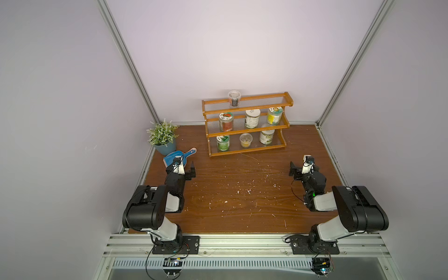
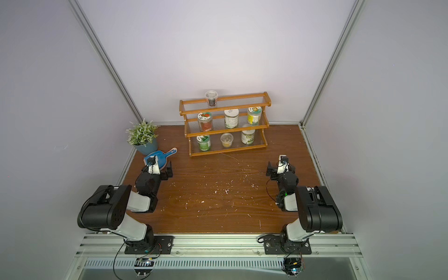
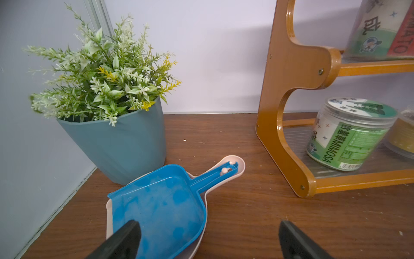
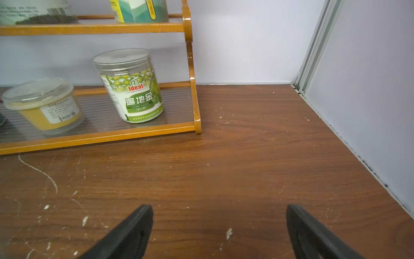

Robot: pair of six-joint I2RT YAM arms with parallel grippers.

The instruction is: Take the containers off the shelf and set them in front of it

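Note:
A three-tier wooden shelf stands at the back of the table and holds several jars. On the bottom tier are a green MIMOSA jar, a low yellow tub and a green-and-white "ideal" jar. The middle tier carries a red TOMATO jar, a white-labelled jar and a yellow-green jar. One small clear cup is up on the top tier. Which is the seed jar I cannot tell. My left gripper and right gripper are both open and empty, well short of the shelf.
At the back left stand a potted plant and, before it, a blue dustpan, close to my left gripper. The table between the arms is clear apart from small white specks. Walls close in the sides and back.

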